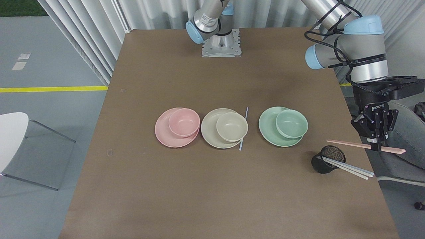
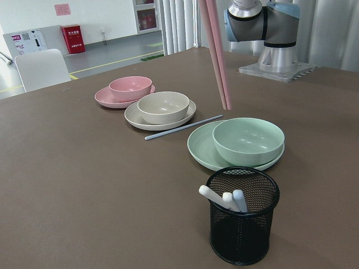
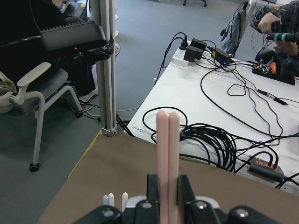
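Observation:
My gripper (image 1: 376,141) is shut on a pair of pink chopsticks (image 3: 167,163), held above the table's right edge (image 1: 159,187), over and beside the black mesh cup (image 2: 241,230). That cup holds several white and pale blue chopsticks (image 1: 352,168). In a row lie a pink plate (image 1: 163,131) with pink bowl (image 1: 184,121), a cream plate (image 1: 211,135) with cream bowl (image 1: 231,126), and a green plate (image 1: 269,131) with green bowl (image 1: 292,123). A pale blue stick (image 1: 246,113) lies right of the cream plate.
My arm's base (image 2: 276,72) stands at the table's back. The front and left of the tabletop are clear. A seated person's leg is beyond the right side, and a white table with cables (image 3: 205,93) is beyond the front edge.

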